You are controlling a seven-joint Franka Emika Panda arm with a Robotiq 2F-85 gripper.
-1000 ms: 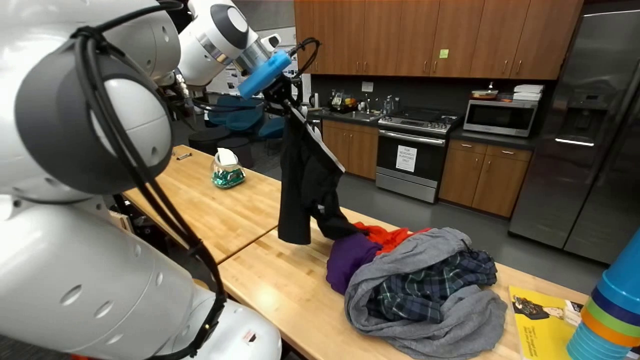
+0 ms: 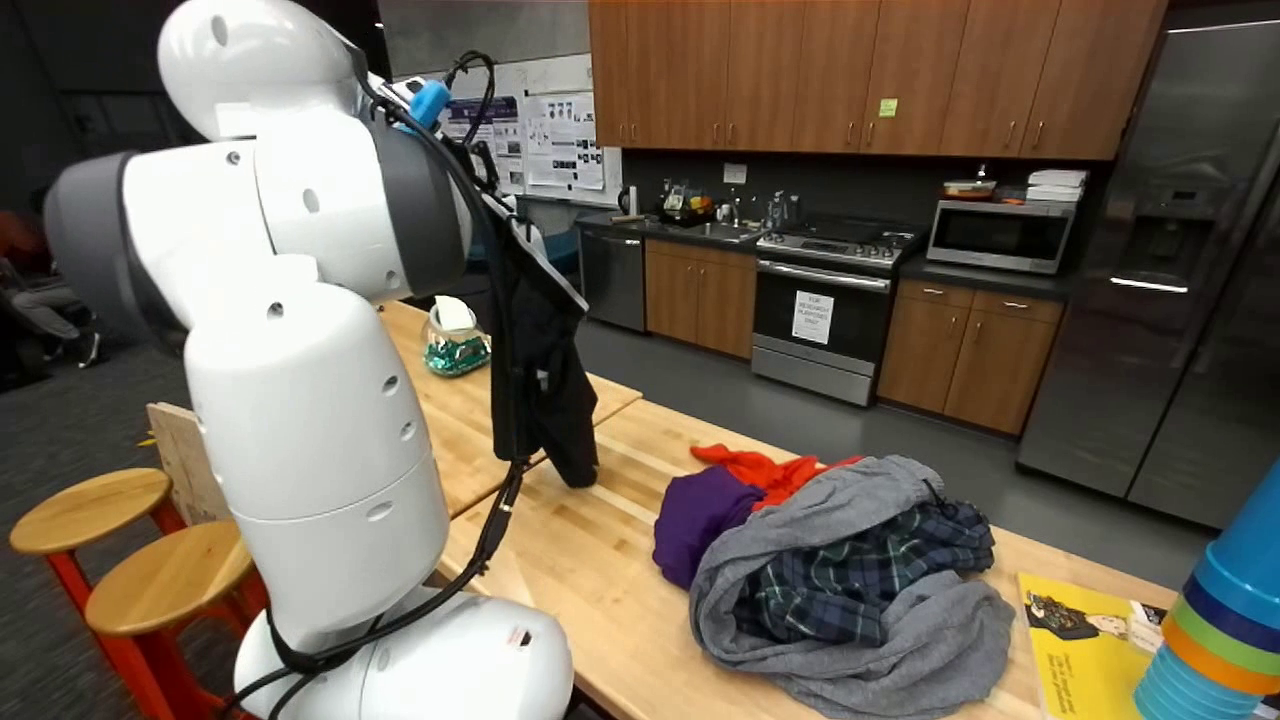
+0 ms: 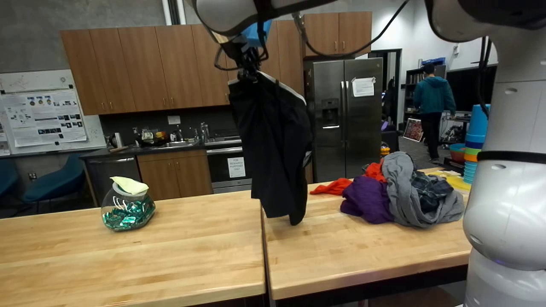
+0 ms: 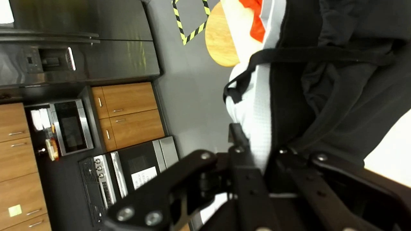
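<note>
From my gripper hangs a black garment with a pale waistband, shorts by the look of it. In the wrist view the fingers are shut on the light waistband, and a black drawstring loops across the cloth. The garment's lower end hangs over the table near the seam between the two tabletops; whether it touches the wood, I cannot tell. A pile of clothes lies to the right on the table: a grey garment, a purple one, a red one and dark plaid cloth.
A glass jar of green-wrapped items stands on the left table, which is otherwise mostly bare. Past the clothes pile are a yellow magazine and stacked blue cups. Stools stand beside the table.
The arm has swung left in the first exterior view, carrying the black garment away from the clothes pile. Its lower end no longer reaches the purple and red clothes.
</note>
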